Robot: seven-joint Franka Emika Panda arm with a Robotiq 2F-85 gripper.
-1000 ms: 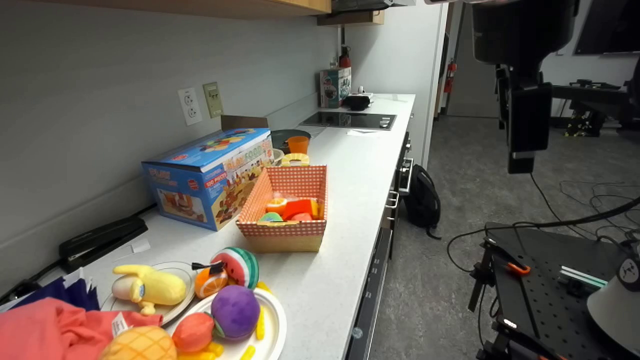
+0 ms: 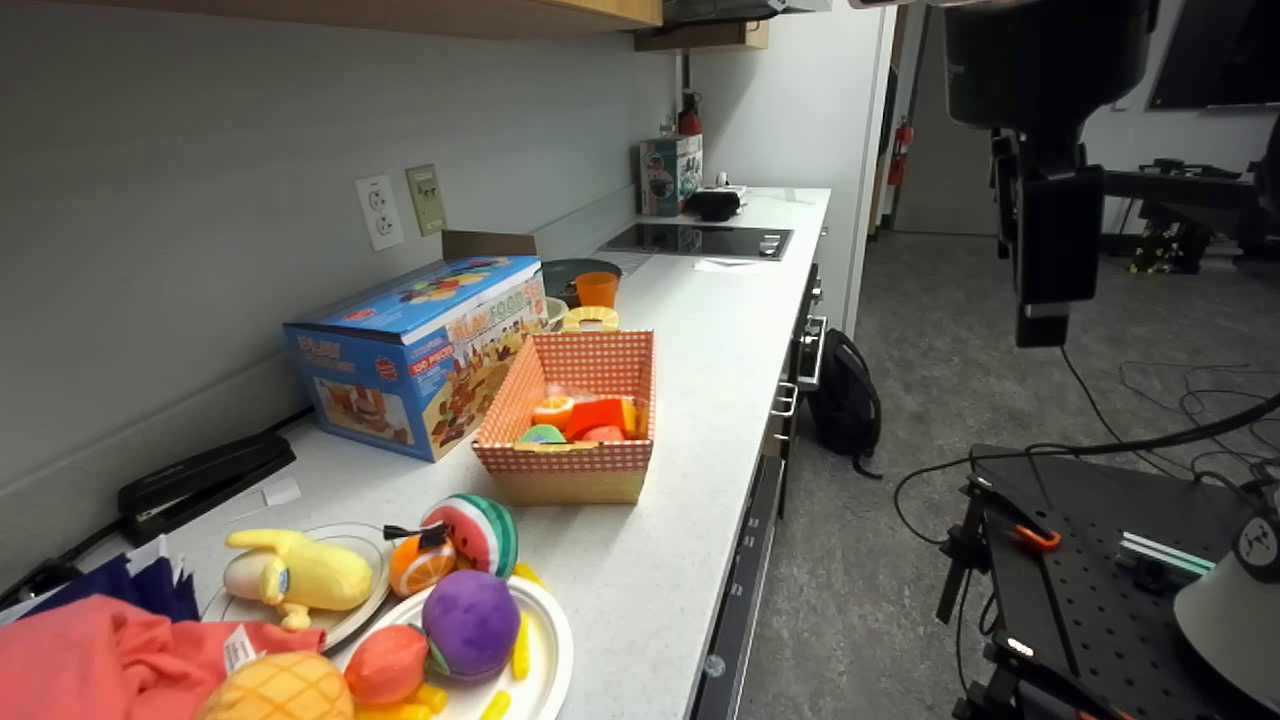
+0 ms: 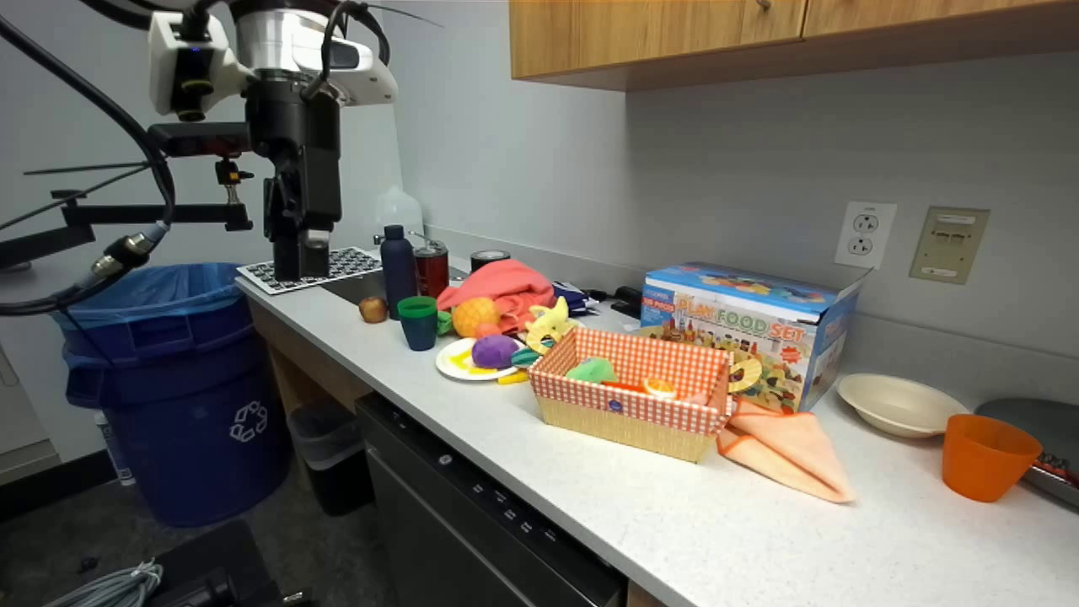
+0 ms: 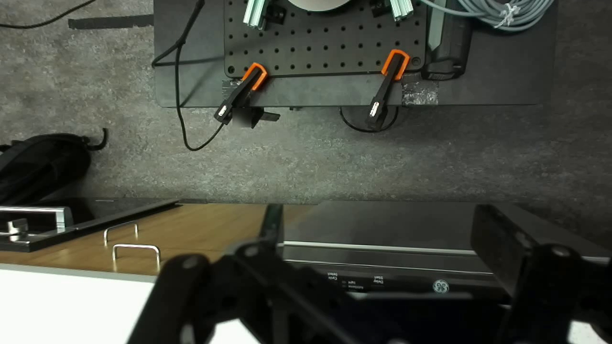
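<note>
My gripper stands open in the wrist view, its two dark fingers wide apart and the floor, dishwasher front and a black pegboard table visible beyond. It hangs in the air off the counter's front edge, pointing down, in exterior view 2 at the left. On the counter, a red-checked basket (image 2: 570, 490) holds several toy foods, among them an orange slice (image 3: 659, 389). A white plate (image 2: 554, 642) carries a purple plush (image 2: 470, 624), a red plush (image 2: 386, 662) and yellow pieces. Behind it, a yellow banana plush (image 2: 321, 576) lies on another plate.
A play-food box (image 2: 396, 348) stands by the wall behind the basket. An orange cup (image 3: 989, 457), a cream bowl (image 3: 900, 403), a green cup (image 3: 419, 324) and a dark bottle (image 3: 399, 265) stand along the counter. Bare counter runs in front of the basket.
</note>
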